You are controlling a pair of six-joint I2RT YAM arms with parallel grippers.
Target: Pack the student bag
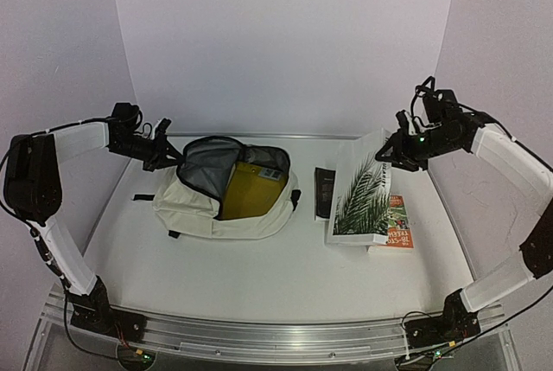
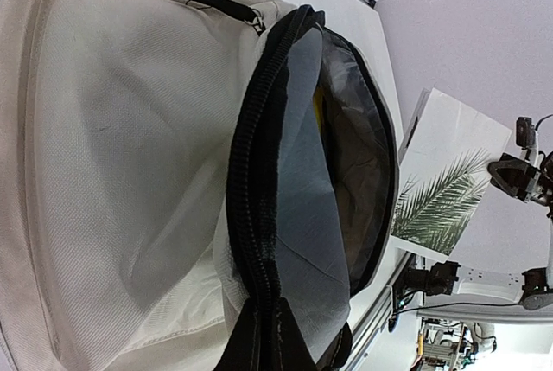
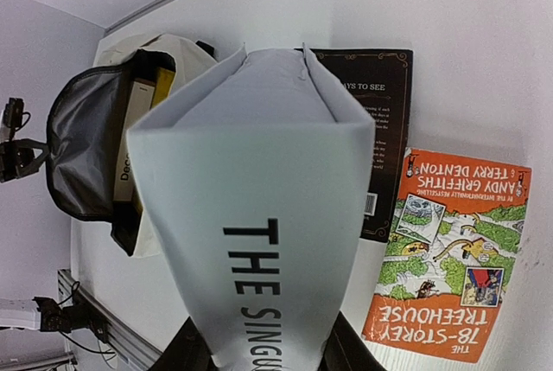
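The cream backpack lies on the table at left, its mouth open, a yellow book inside. My left gripper is shut on the edge of the bag's flap, which has a black zipper and grey lining. Raised above the table at right is a white book with a palm leaf, its spine lettered "THE SINGU". My right gripper is shut on that spine. Below it lie a black book and an orange treehouse book; the white book partly covers both in the top view.
A strap sticks out left of the bag. Bare table shows along the front and between the bag and the books. Walls stand close behind both arms, and a metal rail runs along the front edge.
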